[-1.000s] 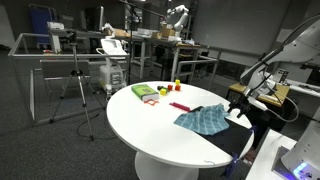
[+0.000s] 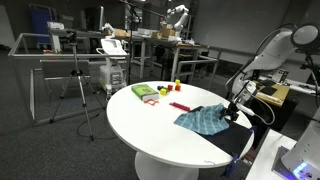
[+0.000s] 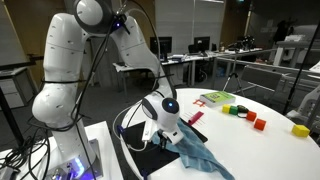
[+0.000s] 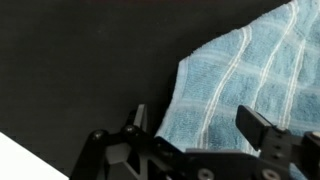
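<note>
A light blue plaid cloth (image 2: 203,121) lies crumpled on the white table, partly over a black mat (image 2: 232,139). In the wrist view the cloth (image 4: 225,75) fills the right side, one corner pointing left onto the dark mat (image 4: 90,60). My gripper is open, its fingers apart on either side of a cloth edge; no fabric is visibly pinched. From the side, the gripper (image 3: 166,139) is low at the cloth's near end. Whether its fingertips touch the fabric I cannot tell.
A red object (image 2: 180,106) lies beyond the cloth. A green box (image 2: 144,91) and several small coloured blocks are farther back on the table. The table's left front (image 2: 150,128) is bare.
My arm has reached left and down, bringing the gripper from beside the cloth to its near edge. The cloth looks unmoved.
</note>
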